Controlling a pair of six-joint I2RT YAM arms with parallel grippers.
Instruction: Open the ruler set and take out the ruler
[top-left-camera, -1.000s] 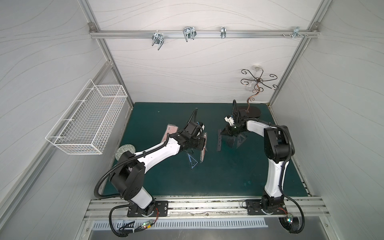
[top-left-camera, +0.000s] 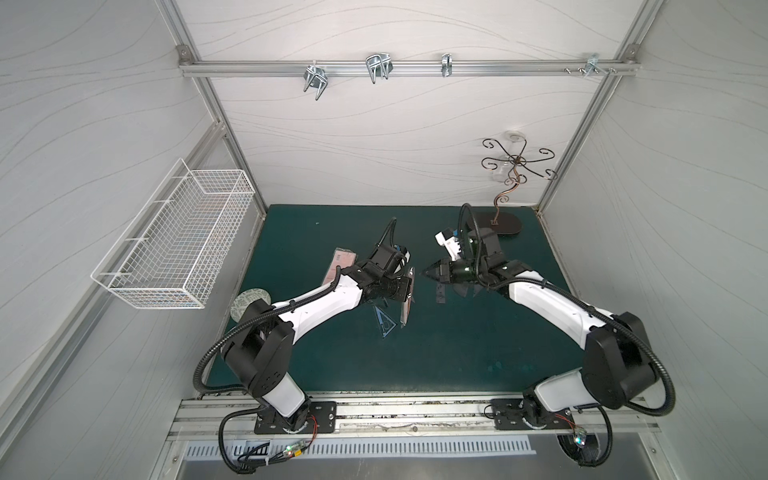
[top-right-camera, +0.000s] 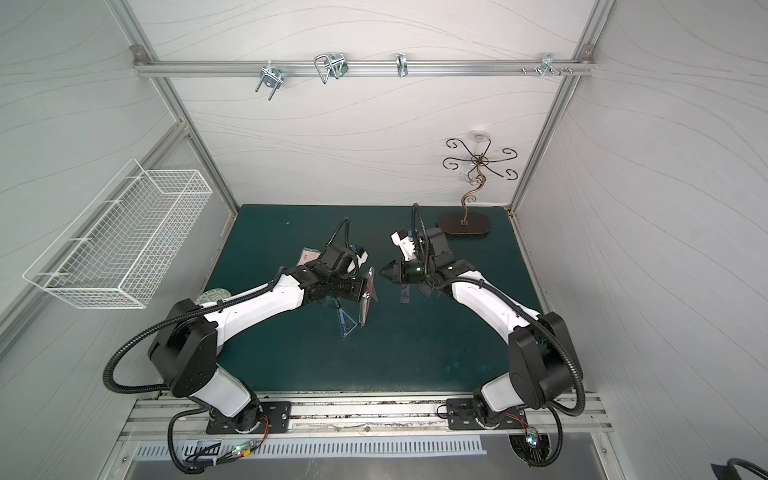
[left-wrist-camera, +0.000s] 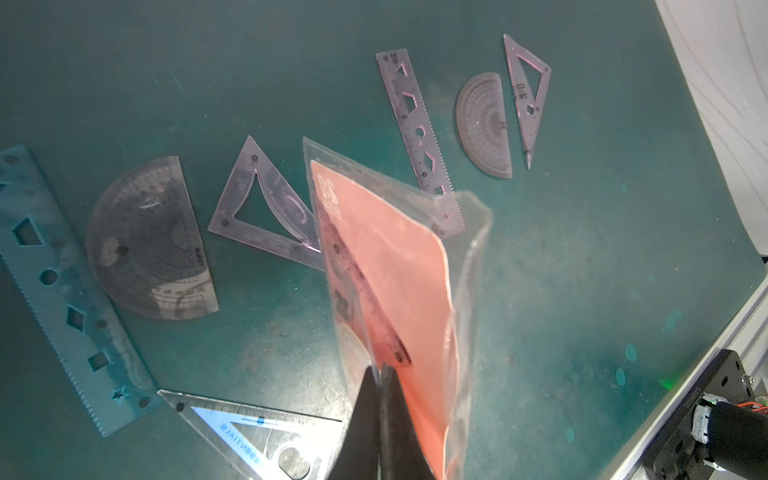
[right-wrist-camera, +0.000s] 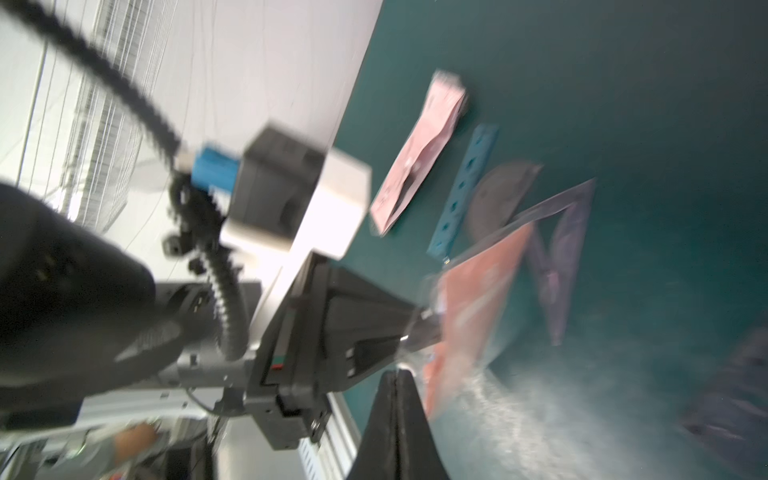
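Observation:
In the left wrist view a clear pouch with a pink card (left-wrist-camera: 400, 264) stands upright, my left gripper shut on its near side. A marked ruler (left-wrist-camera: 369, 296) shows against the card inside it. Beyond the pouch in that view lies a clear ruler (left-wrist-camera: 416, 120) on the table. My right gripper is shut, with nothing visible between its fingers; in the top left view it is right of the pouch (top-left-camera: 408, 300), apart from it. A blue ruler (left-wrist-camera: 68, 296) lies flat on the other side.
Loose on the table are a large protractor (left-wrist-camera: 152, 240), a small protractor (left-wrist-camera: 484, 124) and several set squares, one blue-lettered (left-wrist-camera: 248, 436). Another pink pouch (right-wrist-camera: 420, 148) lies farther left. A scrolled metal stand (top-left-camera: 500, 224) occupies the back right; the front table is clear.
My right arm has swung its elbow outward and brought its gripper left, closer to the pouch, away from the clear pieces at the right. The left arm and its pouch look unmoved.

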